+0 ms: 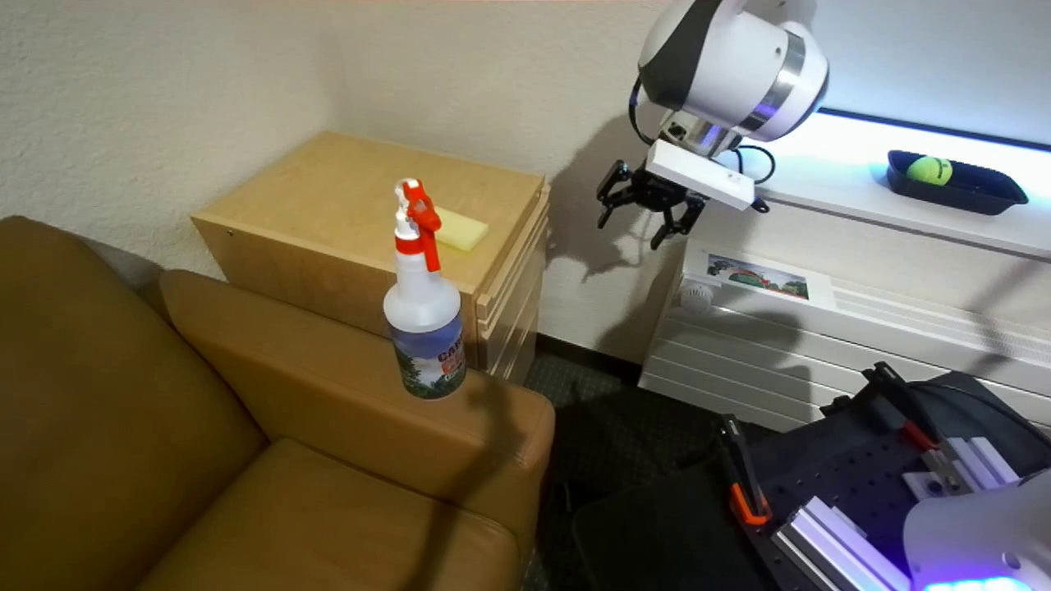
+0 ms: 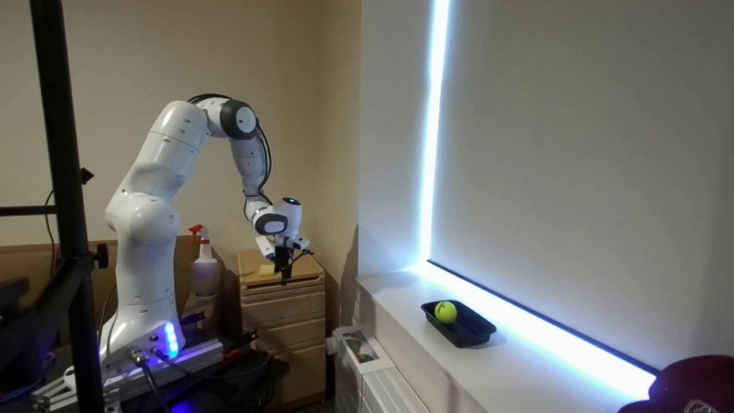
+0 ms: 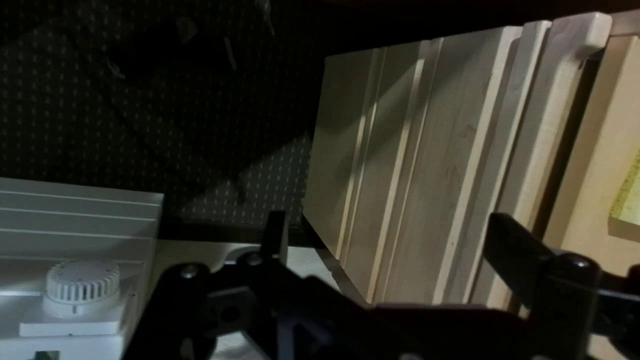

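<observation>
My gripper [image 1: 631, 226] hangs in the air between the wooden cabinet [image 1: 345, 187] and the windowsill, its fingers spread wide with nothing between them. Looking down in the wrist view, the open fingers frame the cabinet's drawer fronts [image 3: 414, 168]. On the cabinet top lies a yellow sponge [image 1: 460, 228], only its edge showing at the right of the wrist view. A spray bottle [image 1: 425, 330] with a red trigger stands upright on the sofa's armrest. Over on the sill, a green-yellow ball [image 2: 445, 312] sits inside a black tray [image 2: 475, 329].
The brown sofa [image 1: 227, 394] fills the left of exterior view 1. Below the sill is a white radiator [image 1: 729, 345] with a round knob [image 3: 83, 282]. Clamps [image 1: 745, 473] rise from the robot's dark base table. Much of the sill [image 2: 406, 303] is bare.
</observation>
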